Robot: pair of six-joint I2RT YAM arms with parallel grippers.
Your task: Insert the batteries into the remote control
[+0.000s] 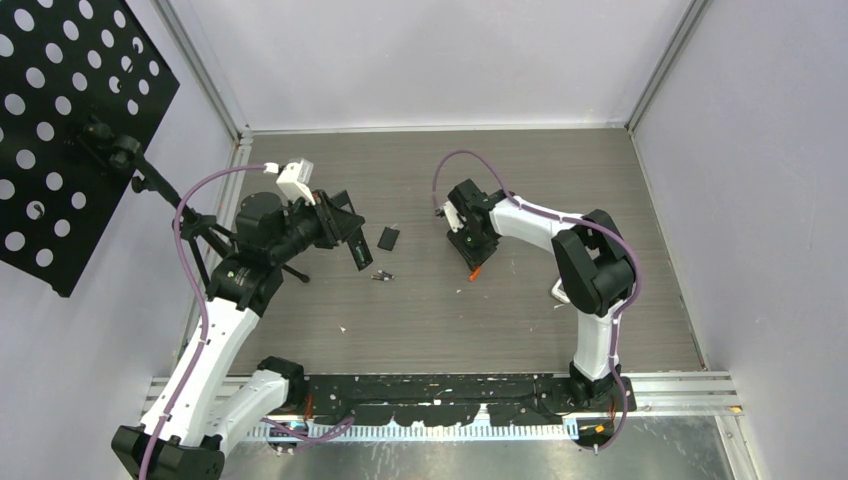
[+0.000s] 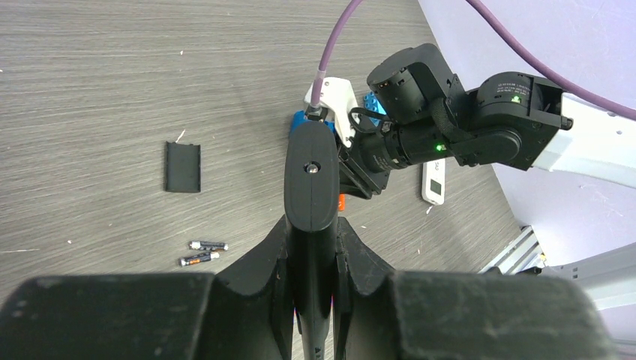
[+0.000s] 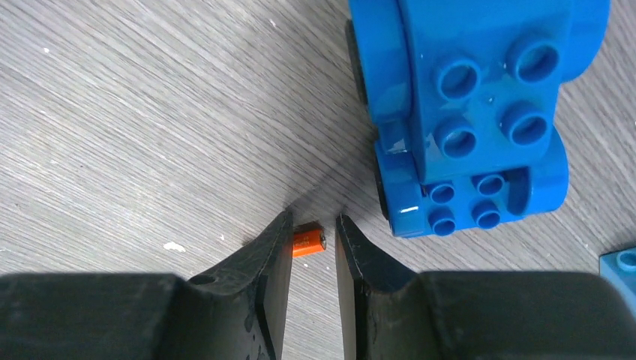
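A black remote control [image 2: 311, 176] stands edge-on in the left wrist view, with my left gripper [image 1: 352, 228] shut on it. Two batteries [image 2: 202, 253] lie close together on the table; they are small in the top view. Above them lies a flat black piece [image 2: 183, 167], apparently the battery cover. My right gripper is partly open, low over the table. Between its fingers an orange cylindrical piece [image 3: 309, 242] shows, close to the left finger and with a gap to the right one. The rest of that piece is hidden in this view.
A blue toy car [image 3: 480, 112] stands right beside the right gripper. A light blue block [image 3: 624, 271] lies farther right. A white device with a small screen [image 2: 433, 182] rests near the right arm. The table's far and front middle are clear.
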